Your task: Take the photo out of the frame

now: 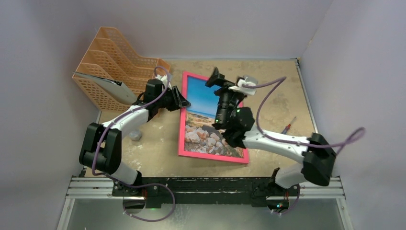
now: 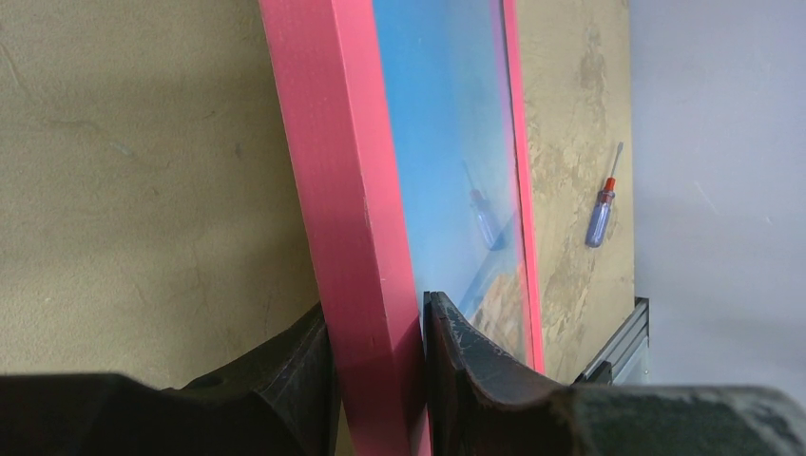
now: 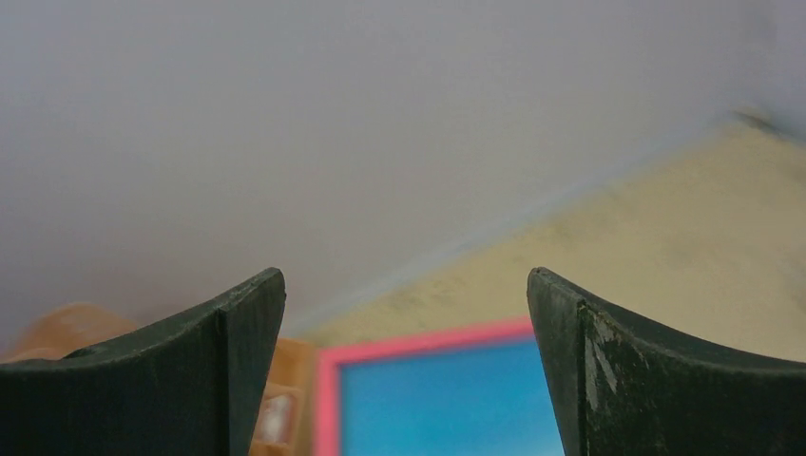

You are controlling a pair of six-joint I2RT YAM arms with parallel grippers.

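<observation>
The pink frame (image 1: 182, 139) lies in mid table, holding a landscape photo (image 1: 203, 136) of blue sky and rocks. My left gripper (image 1: 184, 102) is shut on the frame's left border, with the pink rail (image 2: 366, 228) between its fingers in the left wrist view. My right gripper (image 1: 215, 75) is raised above the photo's upper right and hides part of it. In the blurred right wrist view its fingers are wide open, with the frame's top border (image 3: 428, 340) beyond them.
An orange tray rack (image 1: 115, 57) with a thin panel (image 1: 103, 84) stands at the back left. A screwdriver (image 1: 288, 125) lies on the right of the table, near the right arm. Walls enclose the back and sides.
</observation>
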